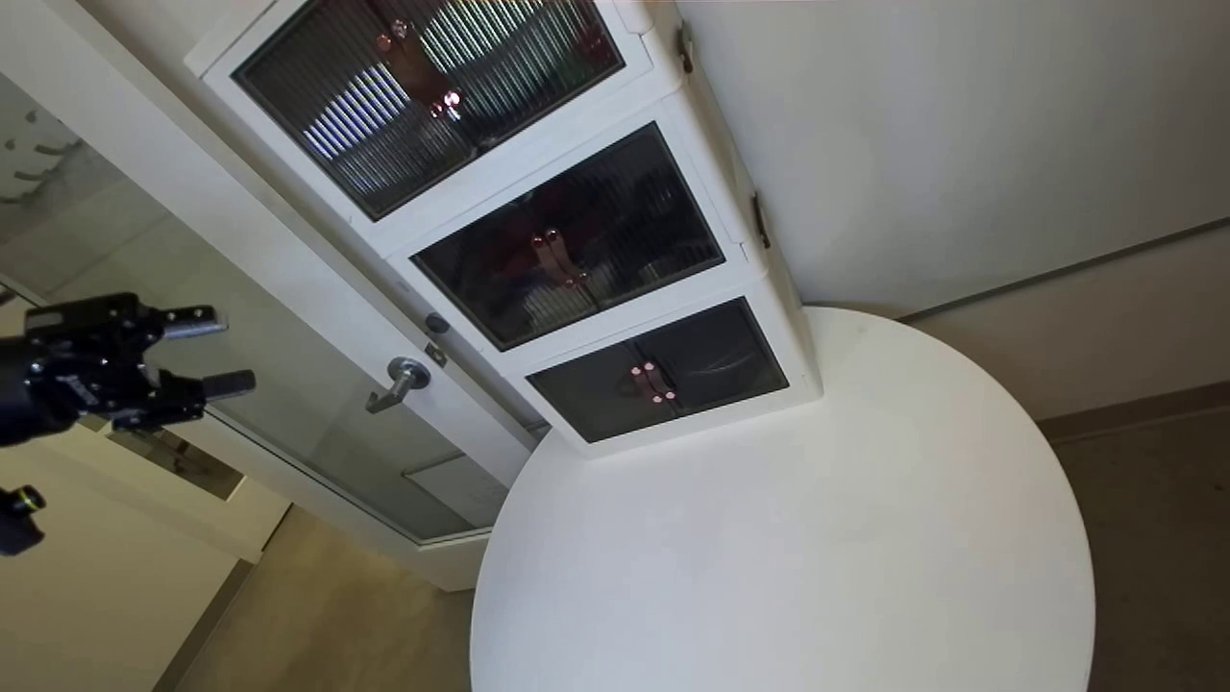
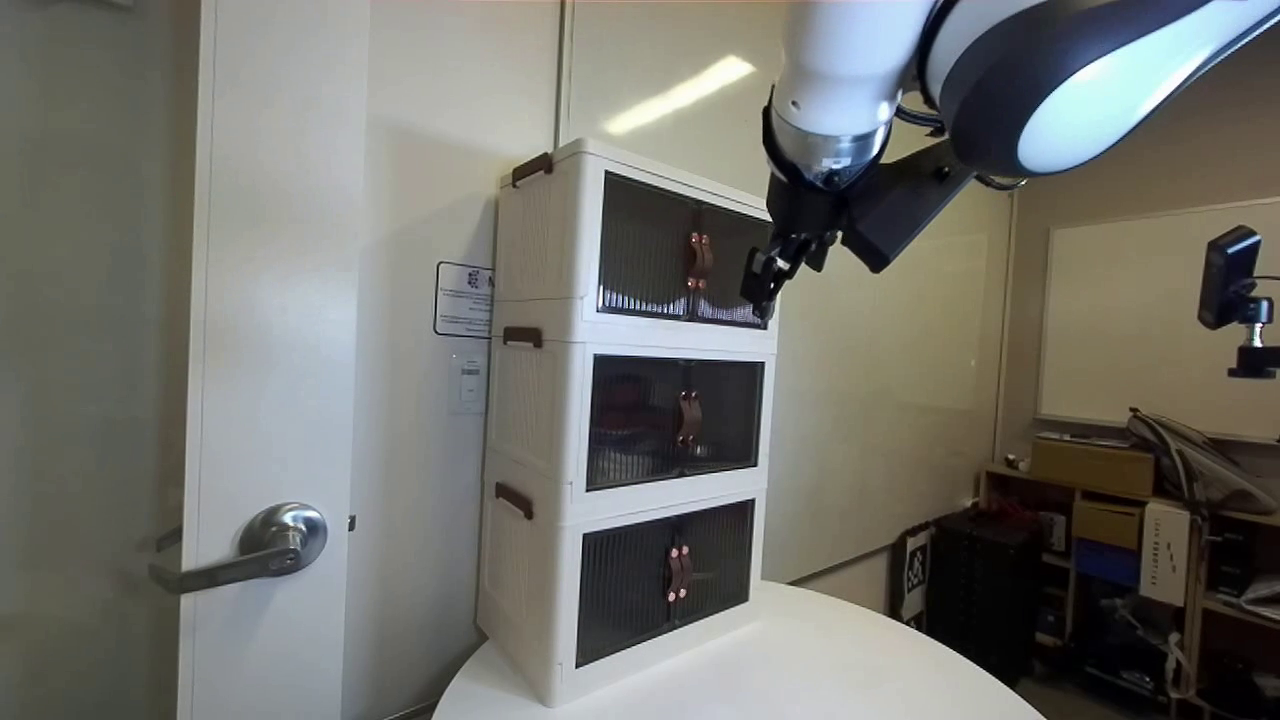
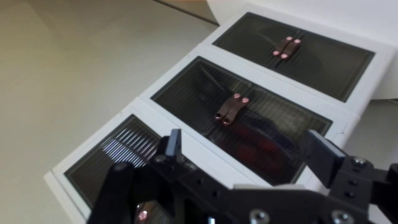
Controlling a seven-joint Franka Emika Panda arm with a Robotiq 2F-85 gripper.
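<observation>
A white cabinet point(image 2: 540, 420) of three stacked boxes stands on a round white table point(image 1: 784, 554). Each box has a pair of dark ribbed doors, all closed, with brown strap handles: the top handles point(image 2: 699, 259), the middle handles point(image 2: 690, 418) and the bottom handles point(image 2: 679, 574). My gripper point(image 1: 236, 354) is at the left of the first exterior view, its two fingers apart and nothing between them. In the wrist view the open gripper faces the cabinet front, with the middle handles point(image 3: 232, 109) showing beyond its fingers. Something reddish point(image 3: 257, 147) shows dimly behind the middle doors.
A door with a metal lever handle point(image 2: 258, 552) is left of the cabinet. Behind the cabinet is a wall point(image 2: 888, 396). Shelves with boxes point(image 2: 1086, 468) stand at the far right. The tabletop in front of the cabinet is bare.
</observation>
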